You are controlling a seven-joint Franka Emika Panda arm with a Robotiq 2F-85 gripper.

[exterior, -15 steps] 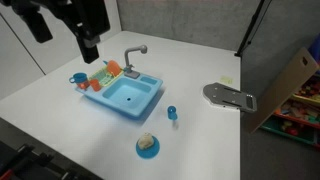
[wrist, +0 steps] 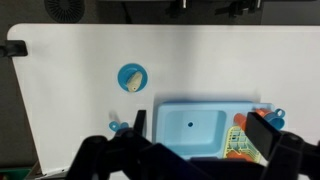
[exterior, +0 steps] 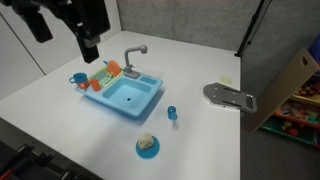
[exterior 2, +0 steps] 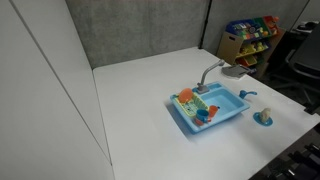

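My gripper (exterior: pixel 66 46) hangs high over the left side of the table, well above everything, its fingers wide apart with nothing between them. In the wrist view its dark fingers (wrist: pixel 136 140) cover part of the scene below. A light blue toy sink (exterior: pixel 130 96) with a grey faucet (exterior: pixel 134 60) stands on the white table. Its rack side holds a green rack (exterior: pixel 101 75), orange pieces (exterior: pixel 113 68) and a blue cup (exterior: pixel 79 78). Apart from the sink, a blue plate (exterior: pixel 147 149) carries a pale item (exterior: pixel 146 140). A small blue-topped object (exterior: pixel 172 112) is near it.
A grey metal tray or board (exterior: pixel 229 97) lies on the table's far right part. Beyond the table stands a shelf (exterior 2: pixel 249 43) with colourful bins. The table is otherwise bare around the plate and in front of the sink.
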